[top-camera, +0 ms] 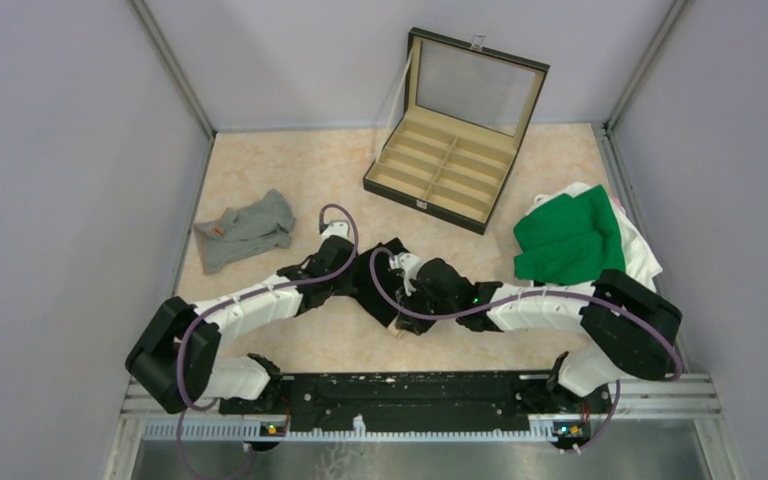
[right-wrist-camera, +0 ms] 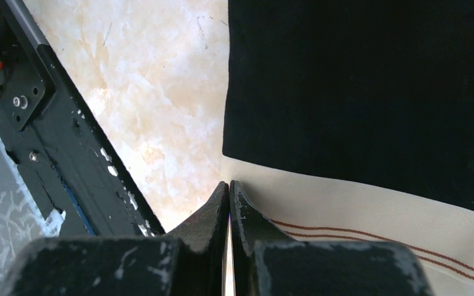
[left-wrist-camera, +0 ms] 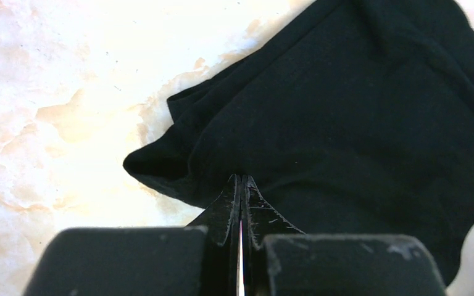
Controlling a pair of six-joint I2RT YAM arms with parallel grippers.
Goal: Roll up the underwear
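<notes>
Black underwear (top-camera: pixel 372 280) lies on the middle front of the table, a cream waistband with thin brown stripes (right-wrist-camera: pixel 358 209) along its front end. My left gripper is shut, its tips at the black fabric near a folded corner; nothing else shows between them. My right gripper is shut, its tips on the waistband's edge next to the black fabric's corner. In the top view both wrists sit over the garment and hide parts of it.
An open compartment box (top-camera: pixel 440 170) stands at the back. Grey fabric (top-camera: pixel 245 230) lies at left, and green (top-camera: pixel 570 240) and white cloths at right. The table's front edge (right-wrist-camera: pixel 99 154) is close to my right gripper.
</notes>
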